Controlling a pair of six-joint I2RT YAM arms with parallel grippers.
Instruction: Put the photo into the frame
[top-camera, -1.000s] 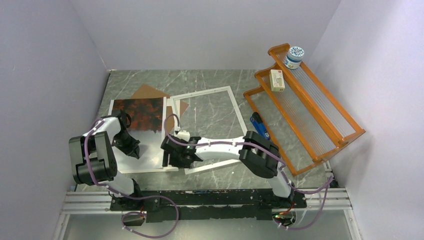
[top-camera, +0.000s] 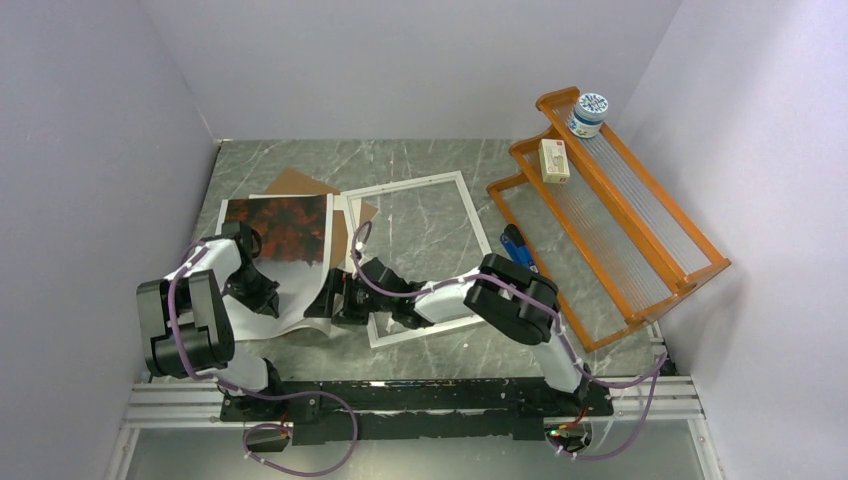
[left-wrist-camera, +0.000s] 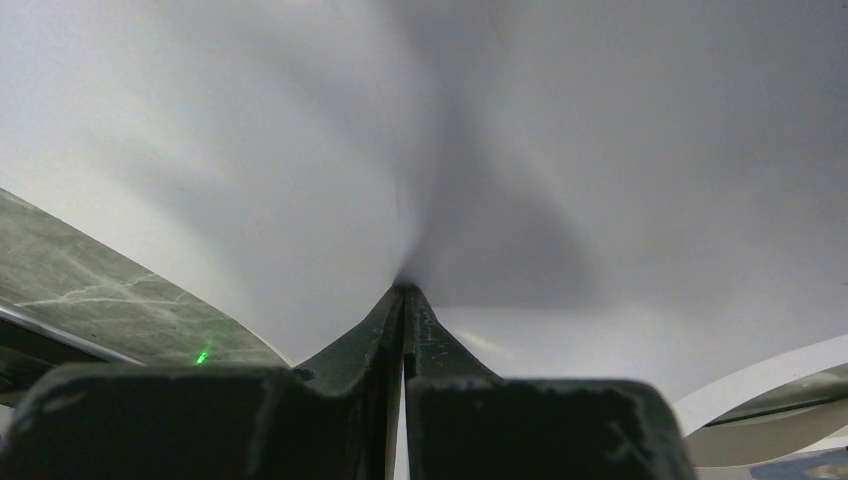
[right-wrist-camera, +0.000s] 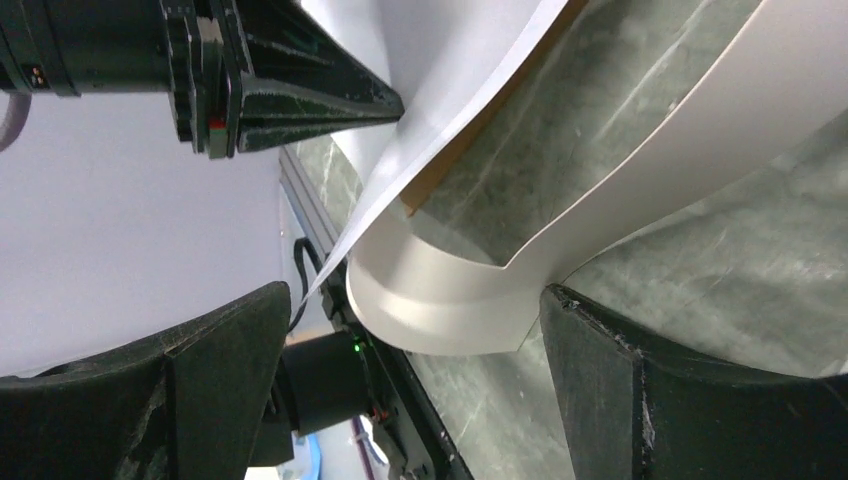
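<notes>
The photo (top-camera: 290, 235), dark red at the back and pale in front, lies on the left of the table with its front right corner bent up. On its pale part, my left gripper (top-camera: 275, 312) is shut, and creases in the photo's white surface (left-wrist-camera: 480, 220) run to its fingertips. At that bent corner my right gripper (top-camera: 312, 314) stands open. A curled white strip (right-wrist-camera: 440, 305) and the photo's edge (right-wrist-camera: 440, 130) show ahead of its spread fingers (right-wrist-camera: 225, 370). The white frame (top-camera: 405, 186) lies flat to the right, partly under the right arm.
Brown board (top-camera: 298, 183) pokes out behind and beside the photo. A tilted wooden rack (top-camera: 600, 220) stands on the right, bearing a jar (top-camera: 588, 115) and a small box (top-camera: 553, 160). A blue tool (top-camera: 518, 246) lies next to it. The back of the table is bare.
My right gripper has moved left over the photo's front right corner. That corner was flat and is now curled up. The left arm has stayed almost still.
</notes>
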